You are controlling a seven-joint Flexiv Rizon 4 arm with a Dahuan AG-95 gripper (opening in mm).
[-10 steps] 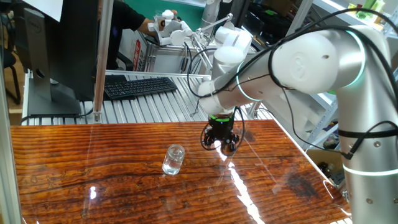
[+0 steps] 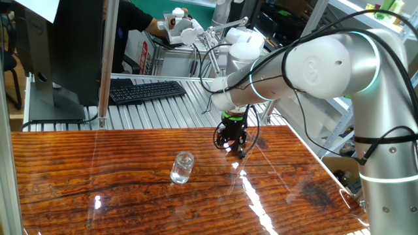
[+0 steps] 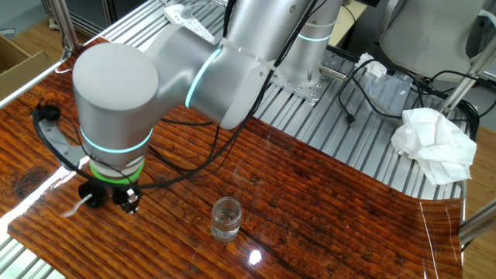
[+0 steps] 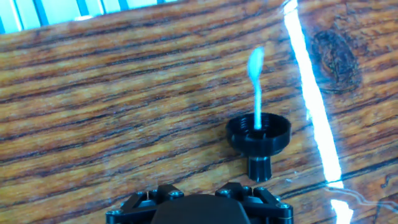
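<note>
A small black funnel-shaped holder (image 4: 259, 140) lies tipped on its side on the wooden table, with a thin pale spoon sticking out sideways from its cup. In the wrist view it sits ahead of my gripper and to the right, apart from the fingers (image 4: 163, 194). The fingers stand open with nothing visible between them. From exterior view 2, the holder (image 3: 92, 194) appears right beside the gripper (image 3: 128, 201). A clear glass (image 2: 182, 168) with some clear liquid stands upright on the table, well away from the gripper.
The glossy wooden table (image 2: 98, 170) is mostly bare around the glass. Behind it lie a keyboard (image 2: 147, 92) and a monitor (image 2: 59, 65) on a slatted metal surface. Crumpled white tissue (image 3: 434, 146) rests near the arm's base. Loose cables hang around the wrist.
My gripper has shifted slightly upward in exterior view 1, away from the table's front. The glass has stayed in place.
</note>
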